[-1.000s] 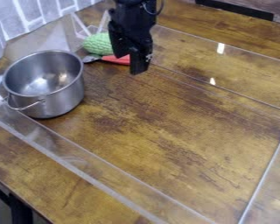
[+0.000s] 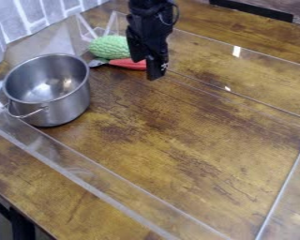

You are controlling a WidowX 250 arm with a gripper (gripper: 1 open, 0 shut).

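My black gripper (image 2: 149, 58) hangs at the top centre of the camera view, fingers pointing down, just over or beside a utensil with a red handle and a grey metal end. A green textured vegetable (image 2: 106, 47), perhaps corn or a cabbage, lies behind it. A steel pot (image 2: 46, 89) stands at the left. Whether the fingers are open or holding anything is too small and dark to tell.
The wooden table (image 2: 190, 150) is clear across the middle, right and front. Clear plastic edges run along the left and right. A light cloth is at the back left.
The gripper has shifted slightly to the right over the last second. The pot and vegetable appear unmoved.
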